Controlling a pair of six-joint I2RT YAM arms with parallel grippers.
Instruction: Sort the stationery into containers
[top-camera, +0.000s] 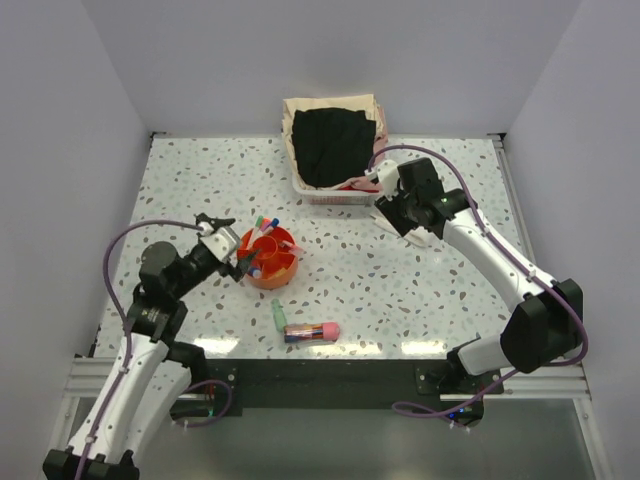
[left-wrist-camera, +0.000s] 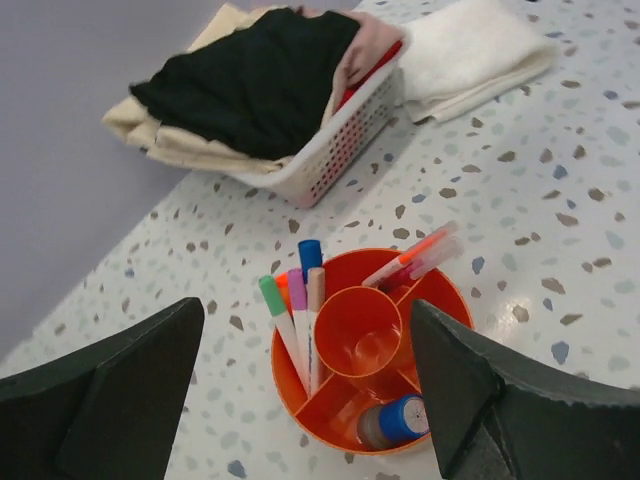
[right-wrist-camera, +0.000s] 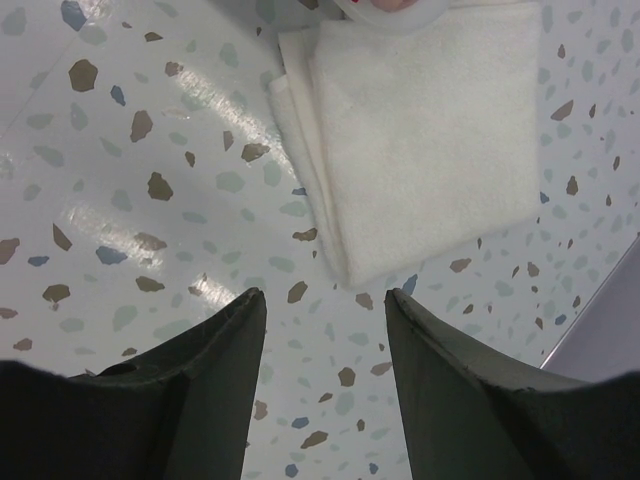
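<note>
An orange divided organizer (top-camera: 280, 270) holds upright pens and markers, pink pens, and a blue-and-grey cylindrical item (left-wrist-camera: 400, 420) in a compartment. My left gripper (top-camera: 230, 245) is open above its left side, with nothing held. In the top view a pale green item (top-camera: 279, 316) and a clear tube of coloured pieces with a pink cap (top-camera: 311, 331) lie on the table below the organizer. My right gripper is open over the speckled table beside a folded white cloth (right-wrist-camera: 420, 150), holding nothing.
A white basket (top-camera: 330, 197) with dark, cream and pink cloths stands at the back centre. The middle and left back of the table are mostly clear.
</note>
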